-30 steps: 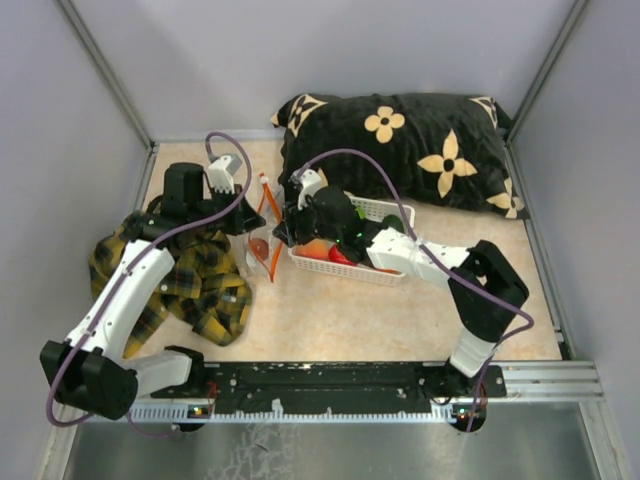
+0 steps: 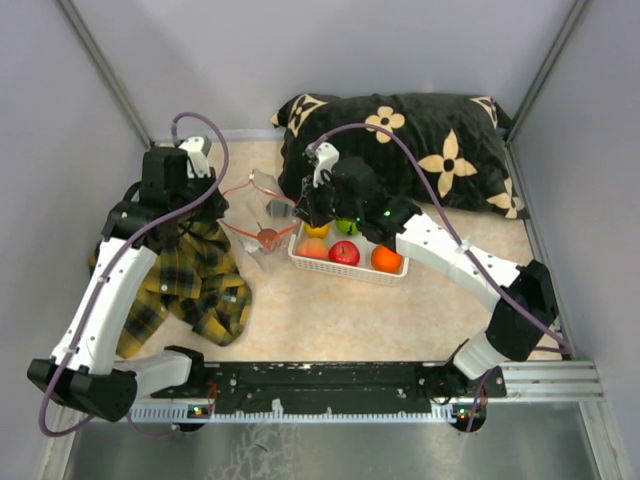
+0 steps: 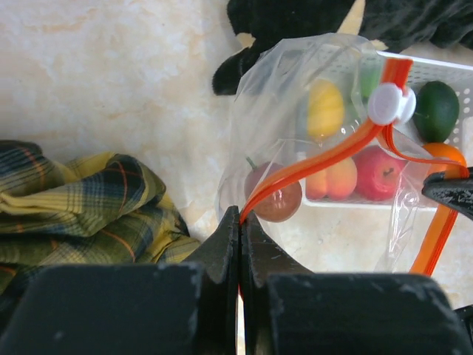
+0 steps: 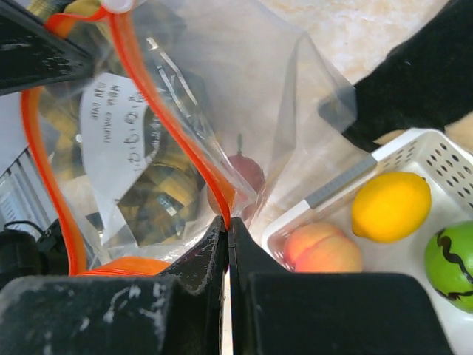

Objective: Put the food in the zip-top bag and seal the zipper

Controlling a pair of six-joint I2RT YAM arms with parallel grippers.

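Between my two arms hangs the clear zip top bag [image 2: 262, 208], its orange-edged mouth spread wide. My left gripper is shut on one orange edge, and my right gripper is shut on the opposite edge. A white slider [image 3: 390, 103] sits on the orange zipper at one end of the mouth. Through the film shows a dark round fruit with a stem [image 3: 273, 194], low in the bag. A white basket [image 2: 345, 271] to the right holds a red apple [image 2: 344, 252], an orange [image 2: 386, 259], a peach [image 4: 323, 248], a lemon [image 4: 392, 207] and green produce [image 4: 452, 260].
A yellow-black plaid cloth [image 2: 205, 285] lies under and beside my left arm. Behind the basket rests a dark flowered pillow [image 2: 420, 150]. The table front [image 2: 320, 320] is bare.
My grippers have moved apart, the left one leftward and the right one rightward. The bag's mouth has gone from narrow to wide between them.
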